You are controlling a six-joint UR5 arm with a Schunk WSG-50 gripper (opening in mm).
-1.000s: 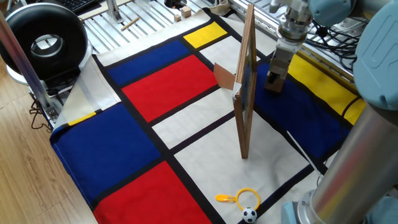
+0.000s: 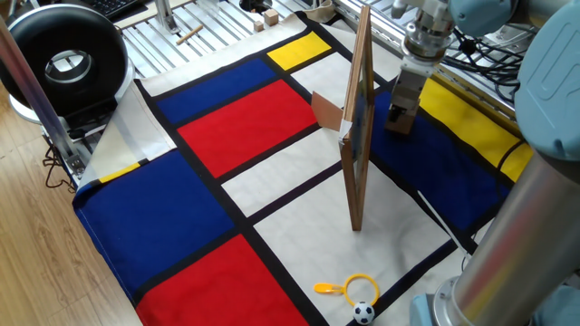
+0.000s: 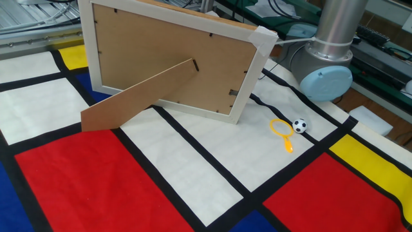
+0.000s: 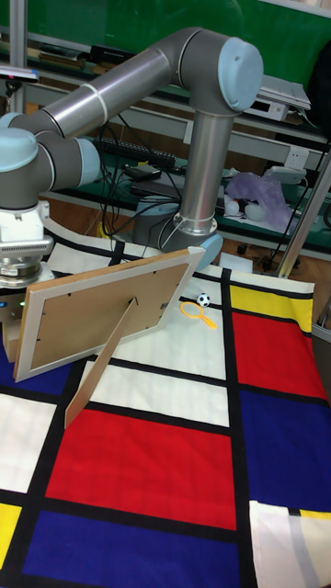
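Note:
A picture frame stands upright on the patterned cloth, seen nearly edge-on in the first view. Its brown back and propped-out stand face the second view. Beside the frame's front side, above the blue patch, is my gripper, pointing down and apart from the frame's edge in that view. Its fingers are too small and dark to show whether they are parted. The frame hides it in the second view and partly in the third. A yellow ring with a handle lies beside a small football.
A black round object stands at the far left. Small wooden blocks sit on the slatted surface behind the cloth. My arm's column rises at the cloth's edge. The red and blue patches left of the frame are clear.

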